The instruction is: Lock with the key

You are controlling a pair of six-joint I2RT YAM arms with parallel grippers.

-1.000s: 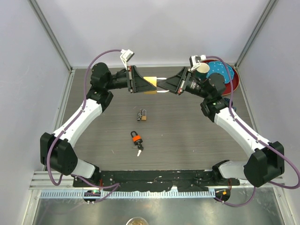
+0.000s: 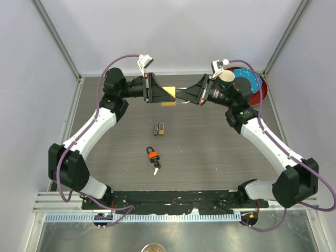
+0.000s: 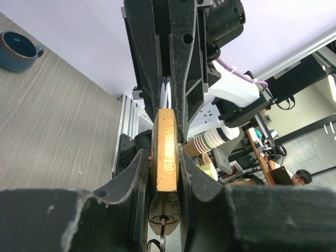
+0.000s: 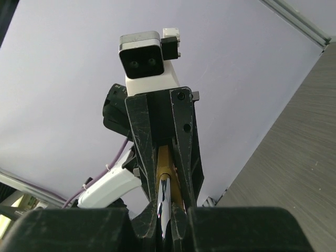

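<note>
A brass padlock (image 2: 168, 96) hangs between my two grippers, high above the table. My left gripper has its fingers on both sides of the brass body. In the left wrist view a thin, key-like metal piece (image 3: 163, 229) sticks out of the end face, with a ring below it. My right gripper is shut on the padlock's shiny shackle (image 4: 165, 195), seen edge-on. From the top, the shackle's bars span the short gap between the body and the right fingers. Whether the shackle is fully seated cannot be told.
On the table lie an orange-banded padlock (image 2: 153, 156) with a key beside it, a small brass padlock (image 2: 161, 128) and a dark small item (image 2: 156, 128). A red basket (image 2: 264, 88) with blue contents stands at the back right. The table's right half is mostly clear.
My left arm has shifted slightly to the right, but its fingertips and the padlock body have stayed nearly still. The right gripper stays nearly still, and the table objects have not moved.
</note>
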